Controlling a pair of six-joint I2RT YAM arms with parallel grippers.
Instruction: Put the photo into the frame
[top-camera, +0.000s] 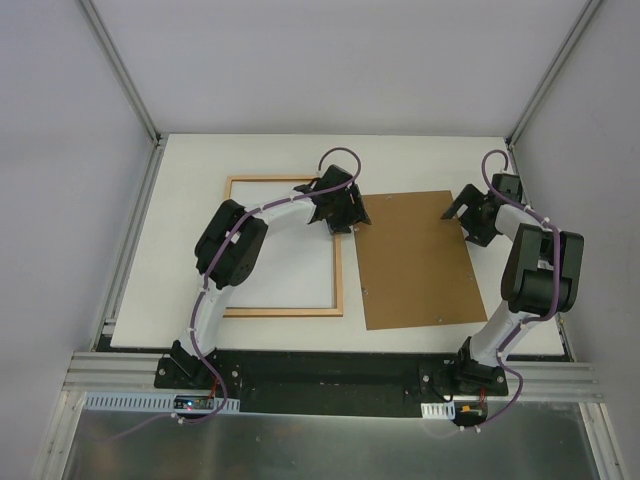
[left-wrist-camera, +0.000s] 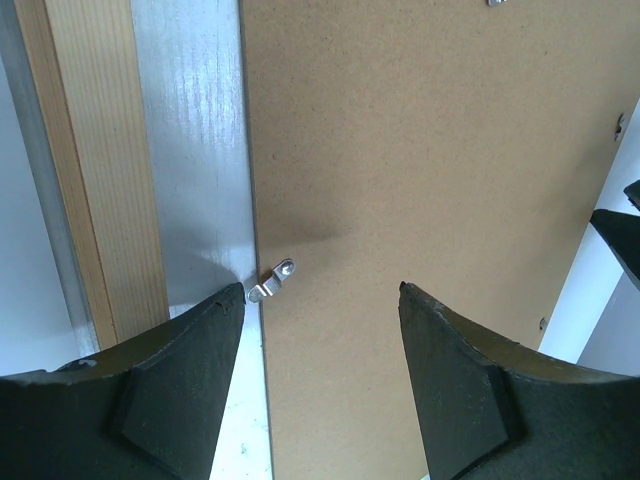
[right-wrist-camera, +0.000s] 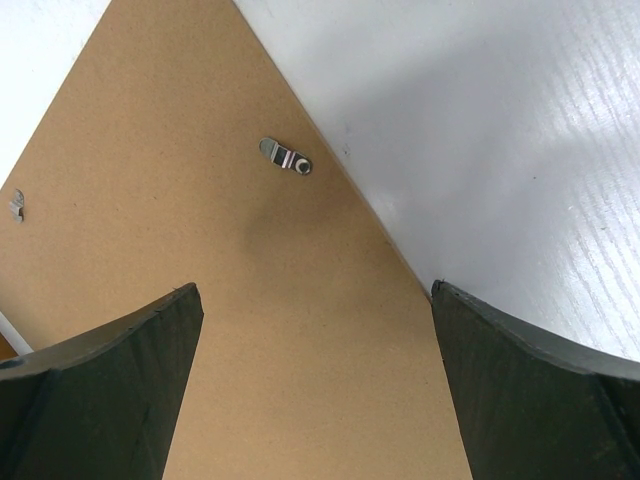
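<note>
On the left half of the table lies a wooden frame (top-camera: 338, 280) around a white inner area (top-camera: 285, 265). To its right, a brown backing board (top-camera: 415, 270) lies flat with small metal clips along its edges. My left gripper is open over the board's left edge, one finger on each side of that edge, and a clip (left-wrist-camera: 272, 281) shows between them. At the board's right edge my right gripper stands open, with brown board between its fingers and another clip (right-wrist-camera: 286, 156) just ahead. No separate photo can be made out.
A narrow strip of white table (top-camera: 350, 300) separates the frame from the board. Bare table (top-camera: 165, 230) lies left of the frame and along the back. Walls close in at both sides.
</note>
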